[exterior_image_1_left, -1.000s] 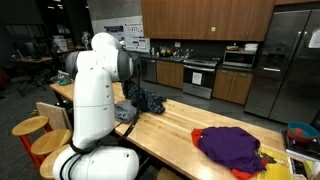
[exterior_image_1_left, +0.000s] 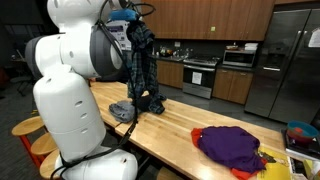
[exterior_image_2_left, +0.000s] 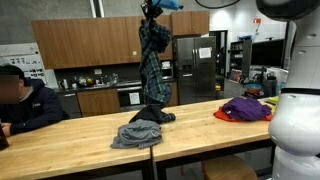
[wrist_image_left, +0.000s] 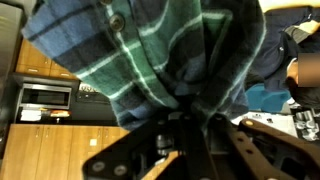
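Note:
A dark plaid cloth, apparently a buttoned shirt (exterior_image_2_left: 154, 60), hangs lengthwise high above the table in exterior view 2. My gripper is shut on its upper part, and in the wrist view the green-and-white checks and buttons fill the space past the fingers. In exterior view 1 the plaid shirt (exterior_image_1_left: 142, 65) hangs beside the raised arm, partly hidden by it. Its lower end comes down near a dark garment (exterior_image_1_left: 150, 104) on the table. A grey cloth (exterior_image_2_left: 138, 134) lies beside that, nearer the table's front edge.
At the table's other end lies a purple cloth (exterior_image_1_left: 230, 146), with red and yellow cloths partly under it. Bare tabletop (exterior_image_1_left: 178, 122) separates the two groups. A person (exterior_image_2_left: 28, 105) sits at the left in exterior view 2. Stools (exterior_image_1_left: 45, 146) stand below.
My arm has risen and the plaid shirt has come up with it, from a heap near the table to a long hanging length. The purple cloth has stayed put.

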